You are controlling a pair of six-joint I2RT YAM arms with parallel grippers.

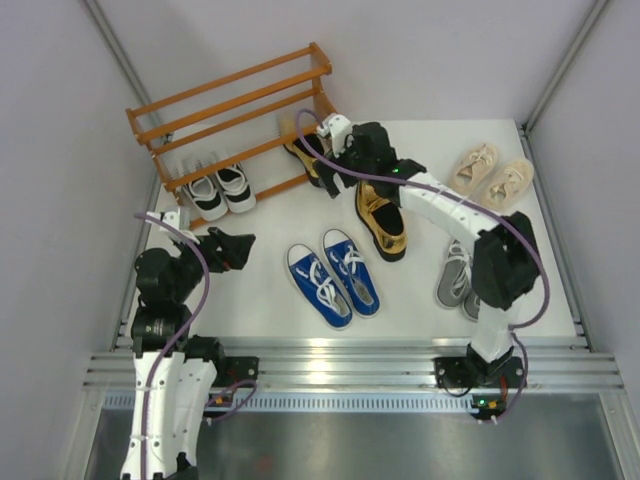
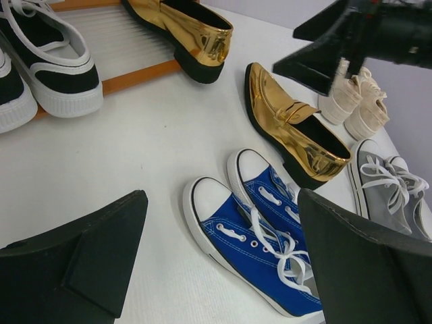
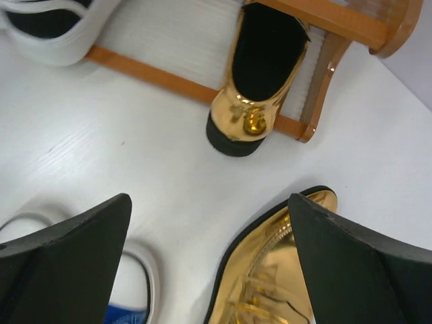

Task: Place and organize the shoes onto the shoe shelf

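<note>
On the lower level of the wooden shelf (image 1: pixel 228 82) sit black-and-white sneakers (image 2: pixel 63 81) and a gold loafer (image 3: pixel 236 115). A second gold loafer (image 1: pixel 385 225) lies on the board below my right gripper (image 1: pixel 330 175), which is open and empty, just clear of the shelved loafer. My left gripper (image 1: pixel 232 255) stands open and empty left of the blue sneakers (image 1: pixel 310 275). Grey sneakers (image 1: pixel 450 280) lie at the right, partly under the right arm; cream shoes (image 1: pixel 505 185) lie at the back right.
The white board has bare room at the back (image 1: pixel 420 135) and around the left gripper. The shelf's upper level is empty. The metal frame edge (image 1: pixel 300 345) runs along the front.
</note>
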